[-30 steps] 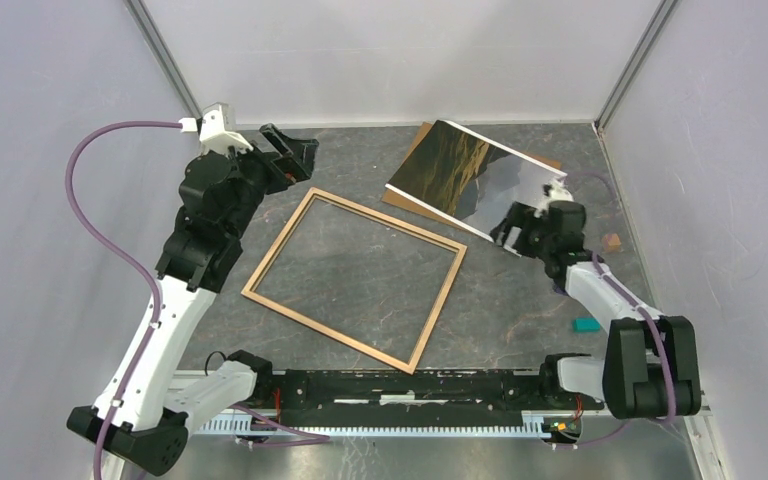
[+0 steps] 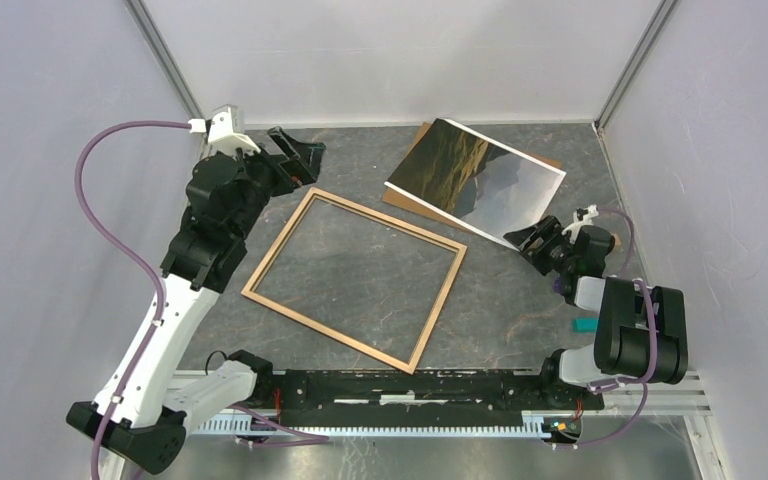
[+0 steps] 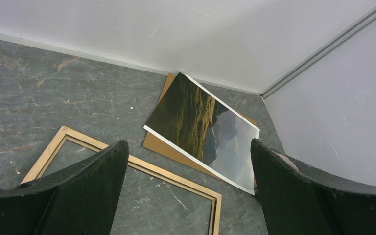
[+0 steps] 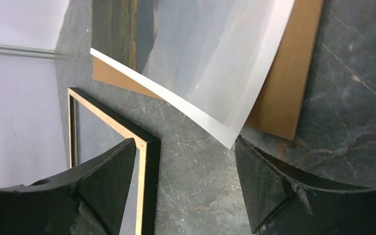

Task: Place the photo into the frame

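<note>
The photo [image 2: 480,185], a dark landscape with a white border, lies askew over a brown board [image 2: 410,204] at the back right. To its left on the table rests the empty wooden frame [image 2: 355,208]. My right gripper [image 2: 525,247] is at the photo's near right corner. In the right wrist view its fingers [image 4: 269,186] are apart, and the photo's white corner [image 4: 225,133] points into the space between them, close to the right fingertip; contact cannot be told. My left gripper [image 2: 310,158] is open and empty, raised above the frame's far left corner.
A teal block [image 2: 585,325] lies at the right, near the right arm. Walls close off the back and both sides. Bare table [image 2: 500,310] shows between the frame and the right arm.
My right gripper has shifted slightly at the photo's near corner and its arm's elbow has moved toward the back and slightly left. The left gripper has drifted slightly right. Photo and frame look unmoved.
</note>
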